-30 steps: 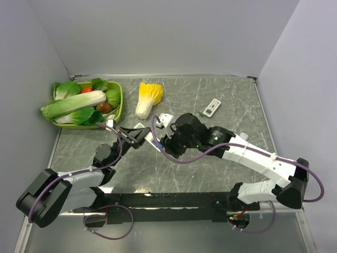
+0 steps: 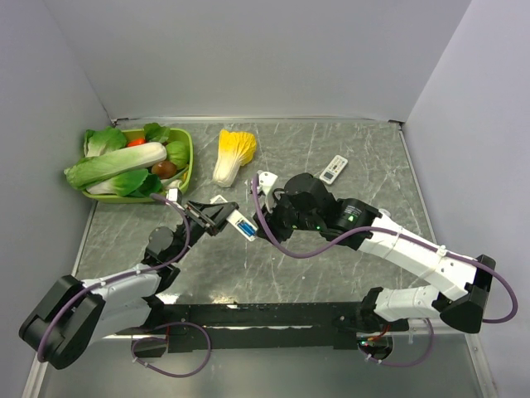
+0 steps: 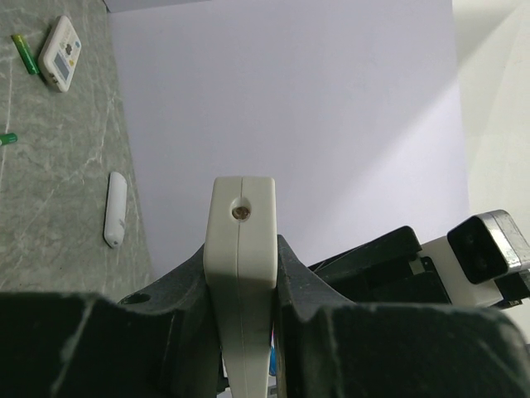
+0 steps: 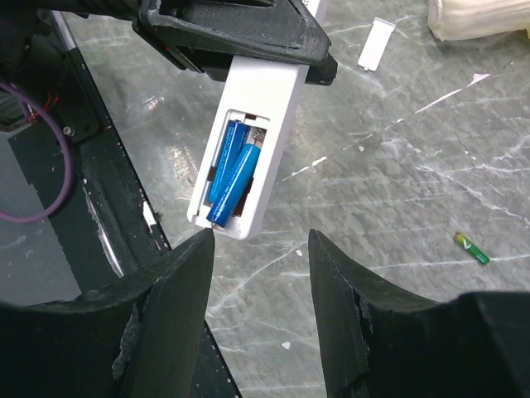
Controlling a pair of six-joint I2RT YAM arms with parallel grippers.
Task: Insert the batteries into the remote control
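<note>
My left gripper (image 2: pixel 217 214) is shut on the white remote (image 4: pixel 261 99), whose open compartment shows two blue batteries (image 4: pixel 236 178); the nearer one looks tilted, partly over the other. My right gripper is just below the compartment, fingers apart with nothing seen between them. In the left wrist view the remote (image 3: pixel 241 249) stands end-on in the fingers. A white cover (image 4: pixel 377 43) lies on the table. Green batteries (image 3: pixel 25 53) (image 4: pixel 471 247) lie loose on the table.
A white-and-grey remote (image 2: pixel 334 169) and a white object (image 3: pixel 116 209) lie to the right. A yellow cabbage (image 2: pixel 234 157) and a green basket of vegetables (image 2: pixel 186 178) are at the back. The front table edge (image 4: pixel 108 240) is near.
My right arm has moved up and slightly right from over the remote, uncovering more of its blue batteries in the top view. The left arm is nearly still.
</note>
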